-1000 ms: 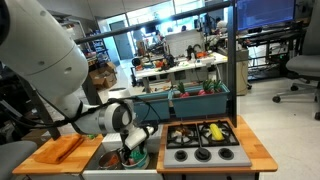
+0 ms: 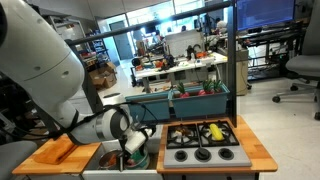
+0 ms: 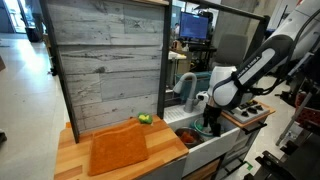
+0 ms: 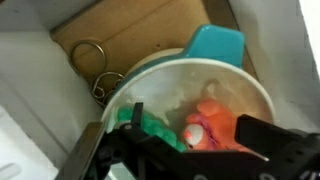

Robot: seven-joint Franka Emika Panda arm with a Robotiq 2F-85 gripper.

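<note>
Over the white drawer or sink-like compartment (image 3: 204, 152), my gripper points down, open, its dark fingers at the lower edge of the wrist view. Below it is a bowl with a pale inside and a teal handle (image 4: 216, 45). Inside the bowl lie a green item (image 4: 150, 128) and an orange-red item (image 4: 216, 125) with a pinkish-white part. The fingers partly cover the bowl's near side, and whether they touch the contents cannot be told. In exterior view 1 the gripper (image 2: 130, 150) hides much of the bowl.
Right of the compartment is a stove top (image 2: 204, 155) with a yellow item (image 2: 216, 132). An orange cloth (image 3: 118, 147) lies on the wooden counter. A blue rack (image 2: 200, 105) stands behind. A metal ring (image 4: 88, 58) lies beside the bowl.
Over the last second my arm has come lower and the gripper has sunk into the compartment over the bowl. The surrounding objects look unmoved.
</note>
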